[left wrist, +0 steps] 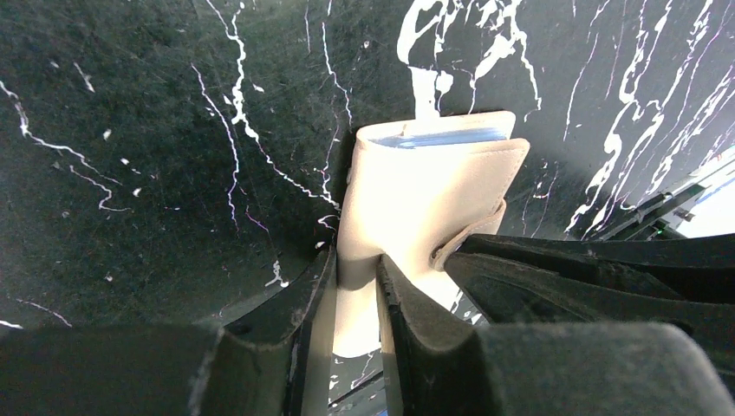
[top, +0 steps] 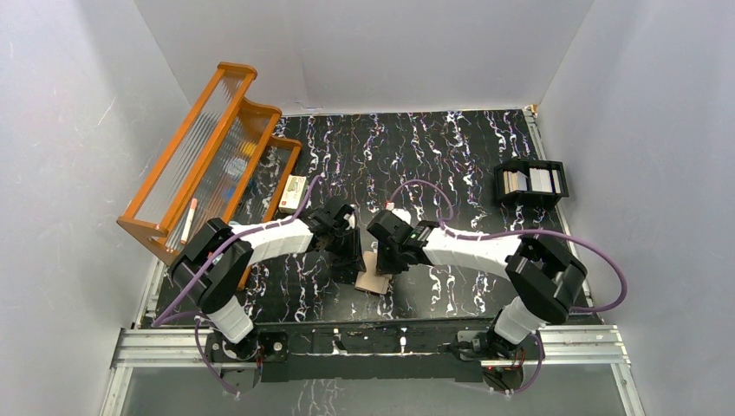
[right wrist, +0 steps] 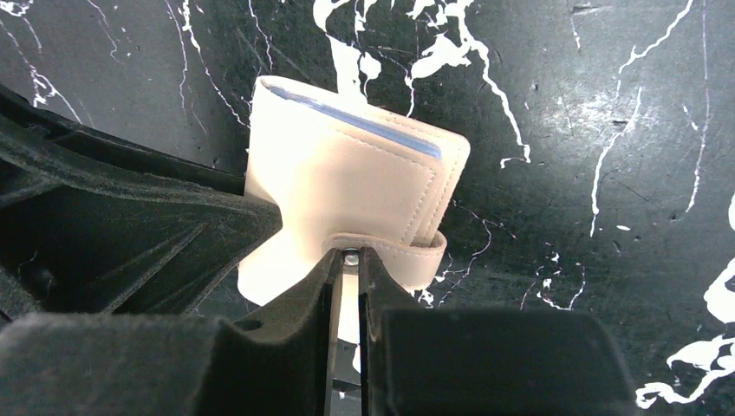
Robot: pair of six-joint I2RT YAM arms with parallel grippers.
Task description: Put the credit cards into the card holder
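A beige leather card holder (top: 371, 276) (left wrist: 416, 186) (right wrist: 338, 165) lies on the black marbled table between both grippers, a blue layer (right wrist: 364, 121) showing in its opening. My right gripper (top: 381, 264) is down at the holder's snap strap (right wrist: 390, 260), fingertips nearly together at the metal snap. My left gripper (top: 355, 260) is at the holder's edge, fingertips a little apart with the beige leather between or just beneath them.
A black box (top: 529, 165) of cards stands at the back right. A wooden shelf unit (top: 173, 173) with ribbed panels fills the left side, with a small box (top: 292, 193) beside it. The back middle of the table is clear.
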